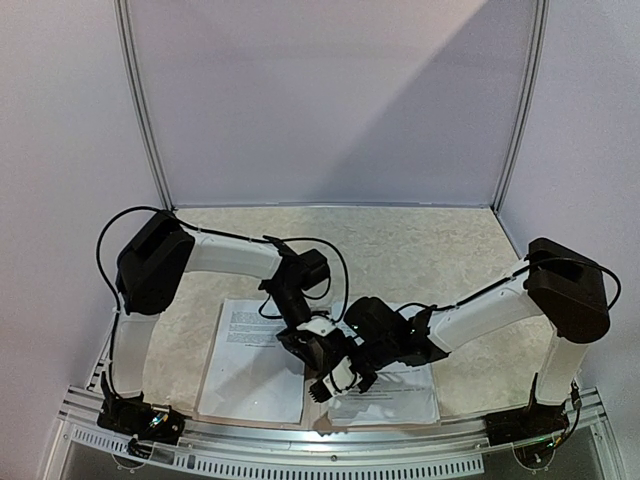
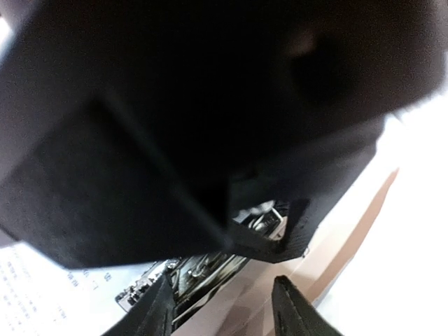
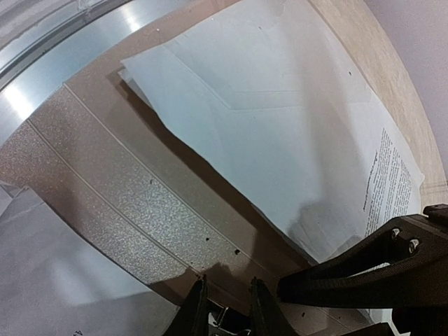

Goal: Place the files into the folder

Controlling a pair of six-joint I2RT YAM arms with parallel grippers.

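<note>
In the top view the brown folder [image 1: 312,424] lies spread open at the table's front edge, a white paper [image 1: 250,365] on its left half and another, the right paper [image 1: 408,398], on its right half. Both arms meet over the fold between the papers, where there is a metal clip. In its wrist view my left gripper stands open, its fingertips apart above the folder [image 2: 255,301]. My right gripper also has a gap between its fingers; a small shiny piece shows low in that gap, and I cannot tell what it is. No paper shows pinched in either one.
A big black arm part [image 2: 175,140] blocks most of the left wrist view. The metal rail [image 1: 340,465] runs along the front. Behind the folder the tabletop [image 1: 420,250] is bare.
</note>
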